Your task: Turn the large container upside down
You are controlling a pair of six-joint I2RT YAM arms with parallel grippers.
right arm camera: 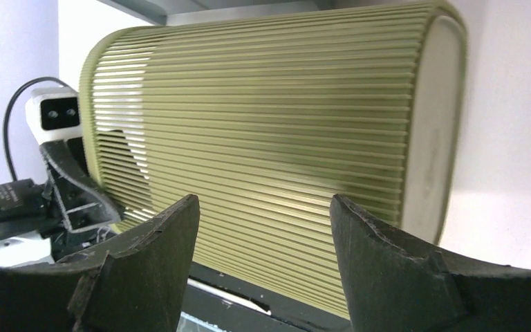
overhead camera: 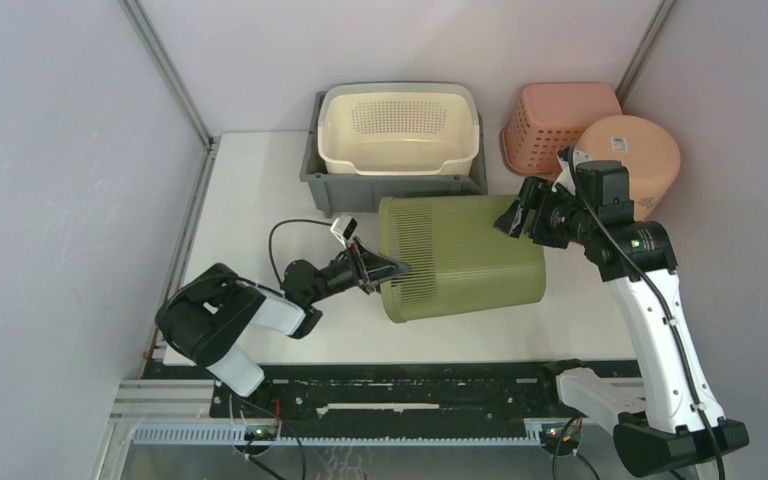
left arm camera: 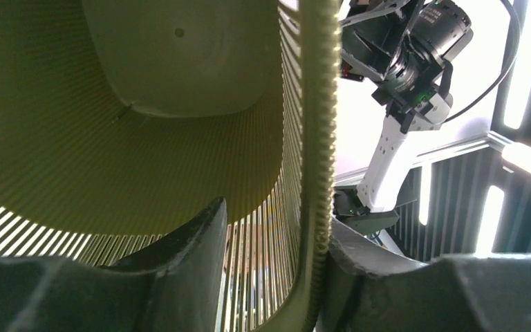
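Note:
The large olive-green ribbed container (overhead camera: 470, 260) lies on its side on the white table, open end toward the left. My left gripper (overhead camera: 385, 275) is at that open end; in the left wrist view its fingers (left arm camera: 187, 277) straddle the container's rim (left arm camera: 314, 173), partly open, and whether both touch it is unclear. My right gripper (overhead camera: 515, 215) is above the container's upper right part, fingers apart; in the right wrist view the ribbed side (right arm camera: 263, 124) lies beyond them with nothing seen between.
A grey bin (overhead camera: 390, 188) holding a cream basket (overhead camera: 400, 150) stands behind the container. A pink basket (overhead camera: 545, 135) and a peach lidded container (overhead camera: 640, 150) are at the back right. The left of the table (overhead camera: 240, 190) is clear.

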